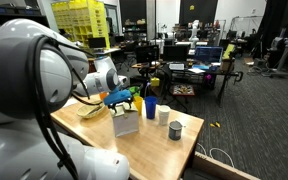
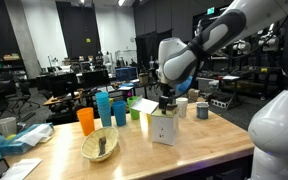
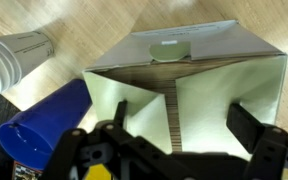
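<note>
A pale box [image 1: 126,124] stands upright on the wooden table; in exterior view 2 the box [image 2: 164,128] has a flap [image 2: 145,105] sticking out from its top. From above, in the wrist view, two light green flaps [image 3: 219,105] lie over its opening with a narrow gap between them, and a white outer flap [image 3: 204,42] is folded outward. My gripper is open above the flaps, its two dark fingers [image 3: 246,126] wide apart. No object shows between them. Whether the fingertips touch the cardboard cannot be told.
A blue cup [image 3: 46,125] and stacked white cups [image 3: 16,60] stand close beside the box. A wicker basket [image 2: 100,143] and an orange cup [image 2: 86,121] are farther along the table. A grey mug [image 1: 175,130] stands near bare tabletop [image 1: 164,155].
</note>
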